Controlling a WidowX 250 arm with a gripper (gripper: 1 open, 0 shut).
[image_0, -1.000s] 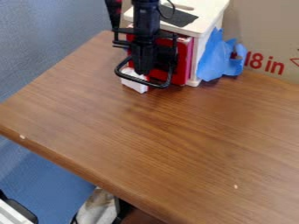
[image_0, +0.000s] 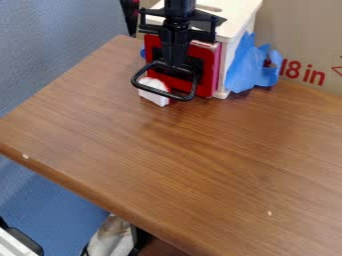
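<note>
My black gripper (image_0: 175, 45) hangs in front of a white box (image_0: 227, 20) with a red front panel (image_0: 205, 69) at the back of the wooden table. A black loop handle (image_0: 166, 95) juts from the red front, low beneath the gripper. A small white piece (image_0: 152, 99) lies under the handle. The fingertips are dark against dark, so I cannot tell whether they are open or shut, or on the handle.
Blue tape or plastic (image_0: 251, 67) is bunched at the box's right side. Cardboard (image_0: 307, 40) stands behind. The table (image_0: 147, 170) is clear in front, its left edge dropping to blue floor.
My gripper has shifted slightly to the right and its dark parts sit a little differently over the red front. The box and handle look unchanged.
</note>
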